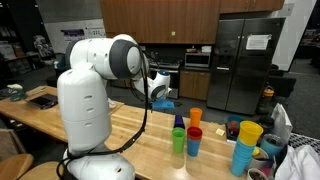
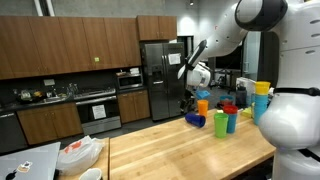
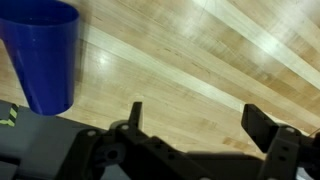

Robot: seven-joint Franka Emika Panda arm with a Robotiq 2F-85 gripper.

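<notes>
My gripper stands open above the wooden table, with bare wood between its fingers. A dark blue cup (image 3: 42, 52) lies on its side at the left of the wrist view, outside the fingers. In exterior view 1 the blue cup (image 1: 180, 121) is just right of and below the gripper (image 1: 161, 104). Exterior view 2 shows the cup (image 2: 195, 119) on the table under the gripper (image 2: 187, 104). An orange cup (image 1: 195, 116), a green cup (image 1: 178, 139) and a red cup (image 1: 194, 140) stand nearby.
A stack of blue and yellow cups (image 1: 243, 150) stands at the table's right, beside several cluttered items and a white bag (image 1: 300, 158). Toward the left, the table (image 1: 128, 122) is largely clear. A white bag of things (image 2: 80, 155) sits at the near left in exterior view 2.
</notes>
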